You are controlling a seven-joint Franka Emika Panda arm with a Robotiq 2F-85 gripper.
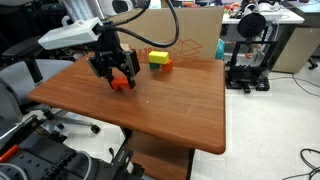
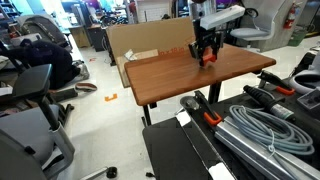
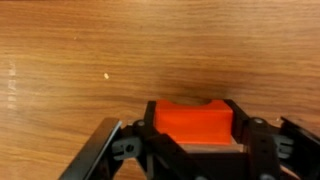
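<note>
In the wrist view an orange-red block (image 3: 195,123) sits between the two dark fingers, which press against its sides. My gripper is shut on it. Seen from exterior view 1, the block (image 1: 121,83) is at the table's left-middle, partly covered by the gripper (image 1: 122,80) reaching down from the white arm. Exterior view 2 shows the red block (image 2: 208,54) under the arm as well. Whether it still touches the wooden table (image 1: 180,105) is hard to tell.
Toward the back of the table, a yellow block (image 1: 159,57) lies on top of red and green ones (image 1: 166,66). The table's right half is bare. A cardboard panel (image 1: 190,25) stands behind it, and a black cable loops from the arm.
</note>
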